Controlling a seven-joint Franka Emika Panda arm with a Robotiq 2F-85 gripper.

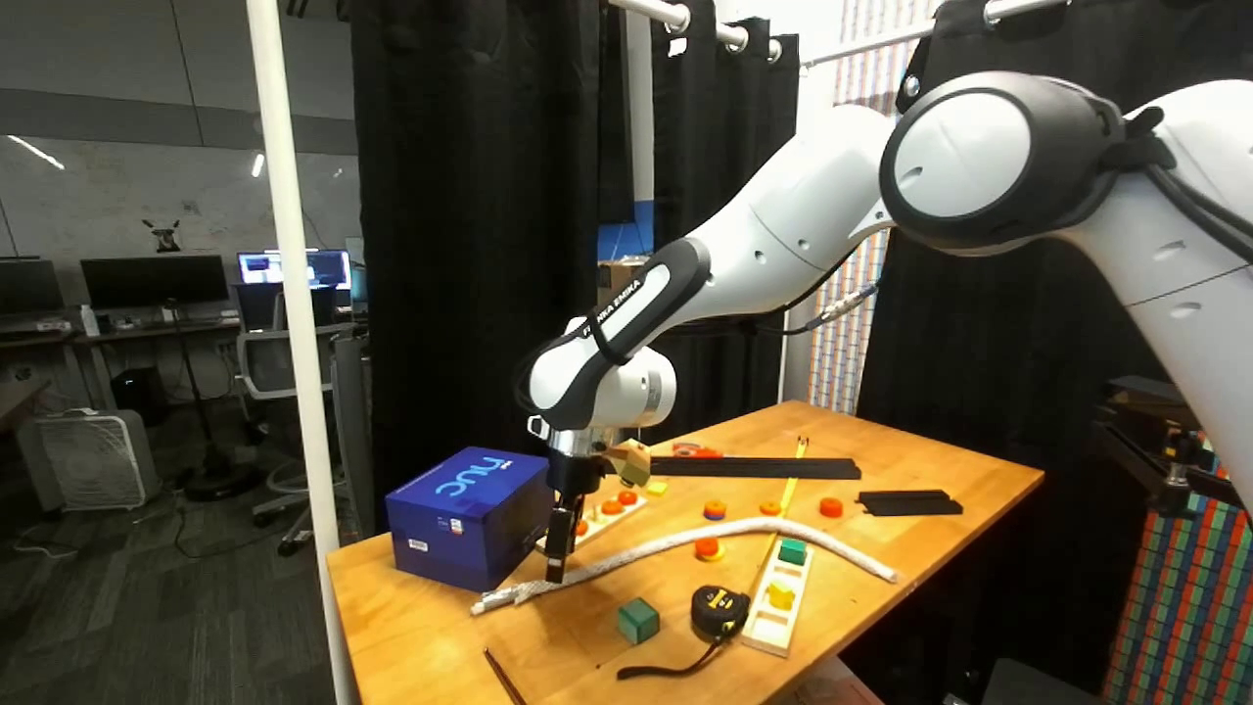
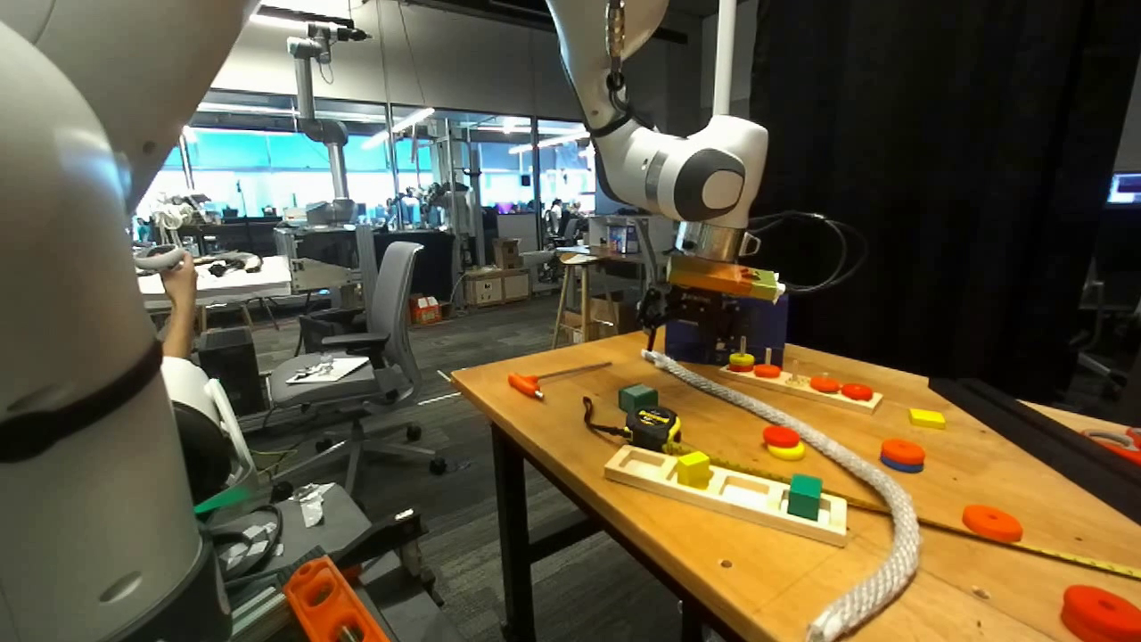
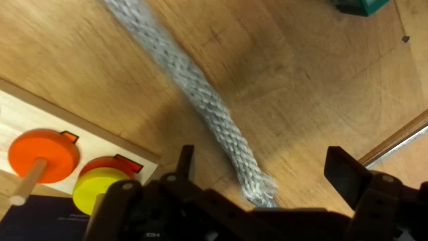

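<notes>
A thick white braided rope point(image 3: 200, 94) crosses the wooden table point(image 3: 289, 80) in a long curve. Its frayed end point(image 3: 258, 190) lies between the spread fingers of my open gripper in the wrist view, touching neither of them. In exterior view 1 the gripper point(image 1: 558, 570) points down over the rope point(image 1: 705, 535) close to that end, beside the blue box. From exterior view 2, the rope point(image 2: 797, 423) runs from below the gripper toward the near table edge. How high the fingertips are above the wood is hard to tell.
The blue box point(image 1: 470, 517) stands close beside the gripper. A peg board point(image 3: 38, 116) with orange and yellow discs lies next to the rope. Also around are a green cube point(image 1: 637, 621), a tape measure point(image 1: 719, 611), a wooden tray point(image 2: 652, 471) and an orange-handled tool point(image 2: 526, 385).
</notes>
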